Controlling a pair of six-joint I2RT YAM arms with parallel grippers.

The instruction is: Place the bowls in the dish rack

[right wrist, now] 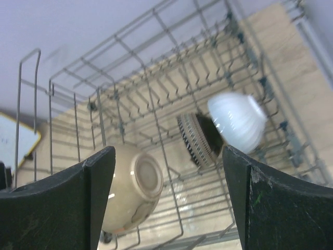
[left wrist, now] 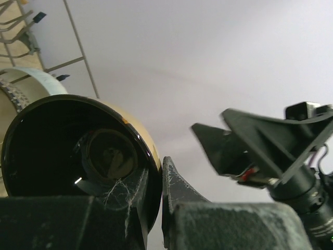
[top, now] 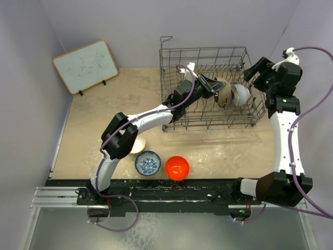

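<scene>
My left gripper [top: 212, 87] is shut on the rim of a tan bowl [top: 224, 94] with a dark inside [left wrist: 78, 146], held on its side in the dish rack [top: 208, 125]. In the right wrist view this tan bowl [right wrist: 130, 187] shows at lower left. Just beside it in the rack are a patterned bowl [right wrist: 192, 138] and a white bowl [top: 241, 95]. My right gripper [top: 252, 70] hangs open and empty over the rack's right end. On the table stand a red bowl [top: 177, 167], a blue-patterned bowl [top: 148, 163] and a cream bowl [top: 138, 144], partly hidden by the left arm.
A whiteboard [top: 85, 66] leans at the back left. Grey walls surround the table. The table [top: 229, 151] is bare at front right and on the left.
</scene>
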